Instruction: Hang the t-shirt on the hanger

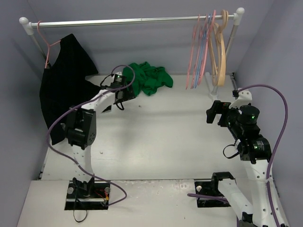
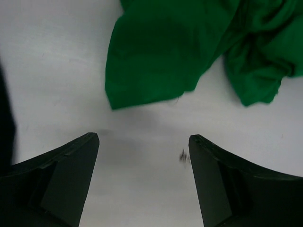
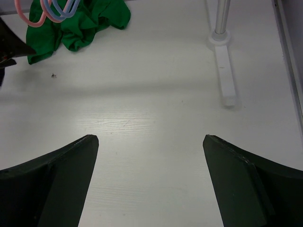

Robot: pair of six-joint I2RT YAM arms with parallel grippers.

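Note:
A crumpled green t-shirt (image 1: 150,79) lies on the table below the rail. In the left wrist view, a flat flap of the green cloth (image 2: 156,56) lies just ahead of my left gripper. That gripper's fingers stand apart, with only bare table showing between them. Pink, blue and wooden hangers (image 1: 213,52) hang empty at the rail's right end. Over the table's right side, my right gripper is open and empty, well away from the shirt.
A black garment (image 1: 64,85) hangs from a pink hanger (image 1: 49,45) at the rail's left end, close beside the left arm. The metal rail (image 1: 142,20) spans the back. The table's middle (image 1: 156,137) is clear.

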